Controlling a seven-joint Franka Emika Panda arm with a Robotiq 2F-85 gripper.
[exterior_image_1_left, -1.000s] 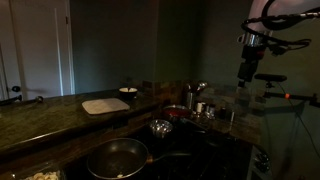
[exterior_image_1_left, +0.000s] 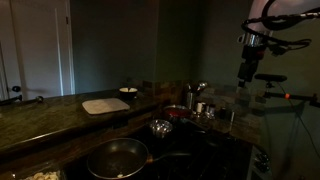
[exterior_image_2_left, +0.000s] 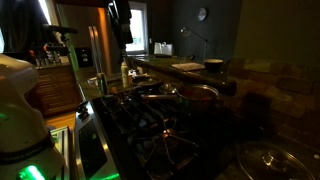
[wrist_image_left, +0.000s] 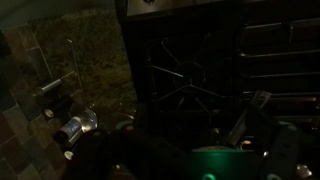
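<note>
My gripper (exterior_image_1_left: 246, 74) hangs at the upper right in exterior view 1, high above the stove's right side and pointing down, apart from everything. At the top left of exterior view 2 its dark shape (exterior_image_2_left: 123, 32) stands above the stove. The picture is too dark to show how its fingers stand. A black frying pan (exterior_image_1_left: 118, 158) lies at the front, its handle pointing right. Behind it sits a shiny metal bowl (exterior_image_1_left: 161, 128), and farther back a red pot (exterior_image_1_left: 176, 111). In the wrist view, bare burner grates (wrist_image_left: 190, 75) lie below.
A pale cutting board (exterior_image_1_left: 105, 105) and a small bowl (exterior_image_1_left: 128, 91) rest on the raised counter (exterior_image_1_left: 45, 118). Utensils (exterior_image_1_left: 200, 88) stand in the back corner. A glass lid (exterior_image_2_left: 272, 162) lies at right in exterior view 2. The air around my gripper is clear.
</note>
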